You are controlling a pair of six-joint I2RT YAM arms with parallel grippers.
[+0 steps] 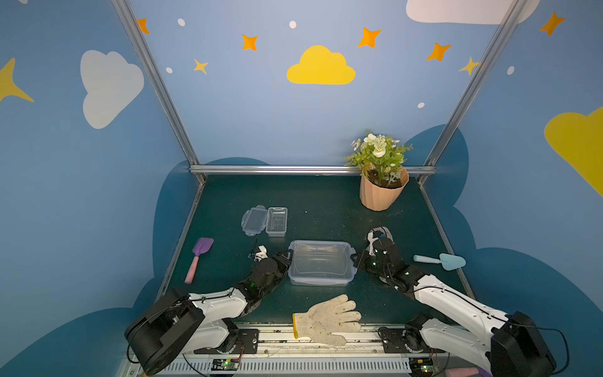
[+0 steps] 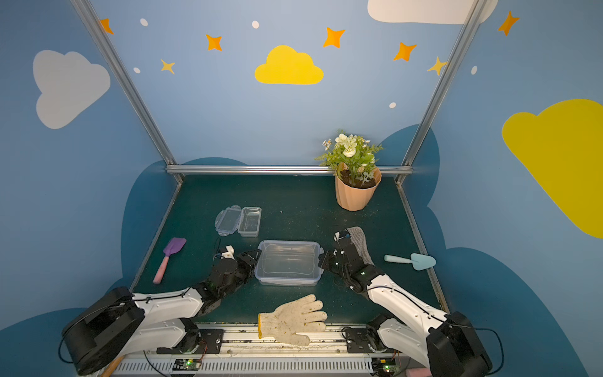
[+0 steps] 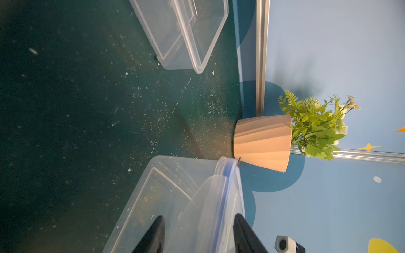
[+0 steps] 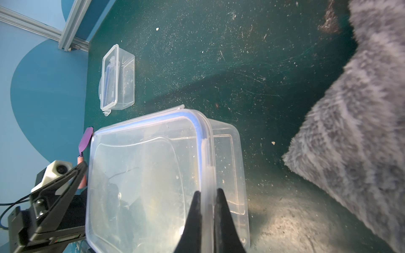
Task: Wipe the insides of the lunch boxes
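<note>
A large clear lunch box (image 1: pixel 321 262) sits mid-table under a clear lid (image 4: pixel 139 168) with a blue seal; whether the lid is fully seated, I cannot tell. At its left edge is my left gripper, its fingers parted with the box edge in view between them. On the right side, the right gripper is closed around the thin lid edge. Further back on the left stands the small clear lunch box (image 1: pixel 277 221), uncovered, its lid (image 1: pixel 254 221) beside it. A fuzzy grey cloth (image 4: pixel 354 126) lies right of the large box, partly hidden by my right arm.
A cotton glove (image 1: pixel 328 319) lies in front of the large box. Far left is a purple spatula (image 1: pixel 198 257), far right a light blue one (image 1: pixel 442 260). The flower pot (image 1: pixel 380 188) stands at the back right. The back middle of the table is bare.
</note>
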